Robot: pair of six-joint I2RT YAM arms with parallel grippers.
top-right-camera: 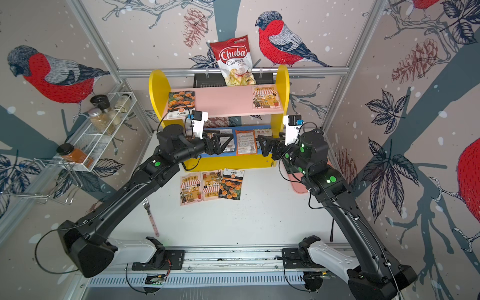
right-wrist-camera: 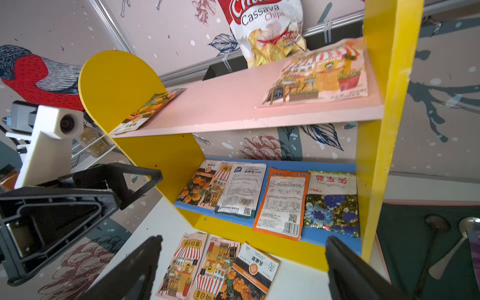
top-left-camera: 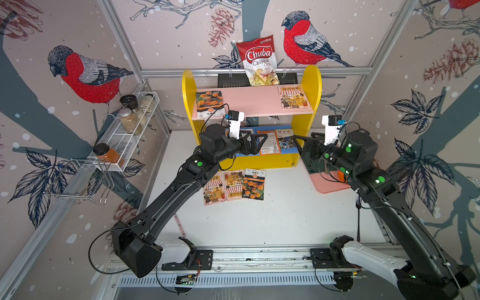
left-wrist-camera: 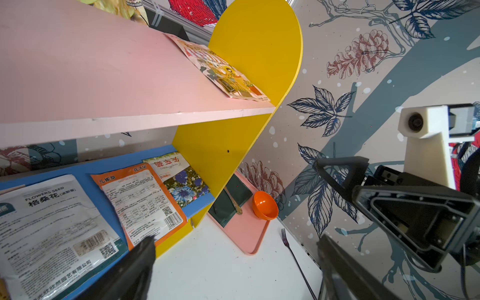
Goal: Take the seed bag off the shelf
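Observation:
Seed bags lie on both levels of the yellow shelf [right-wrist-camera: 372, 140]. Up on the pink board are a marigold bag [top-left-camera: 210, 103] at the left and a house-picture bag [right-wrist-camera: 320, 72] at the right. Several more rest on the blue lower board, among them a white bag [right-wrist-camera: 242, 190], an orange-edged bag [right-wrist-camera: 282, 202] and a blue-flower bag [right-wrist-camera: 332, 204]. My left gripper [top-left-camera: 256, 144] hangs before the lower level, open and empty. Level with it, my right gripper [top-left-camera: 300, 144] is also open, in front of the shelf's right side, touching no bag in view.
Three bags, one a marigold bag [top-left-camera: 254, 184], lie on the table before the shelf. A chips bag [top-left-camera: 259, 60] hangs behind it. At right sits a pink tray [left-wrist-camera: 255, 235] with an orange bowl [left-wrist-camera: 265, 205]. The table's front has a fork on each side.

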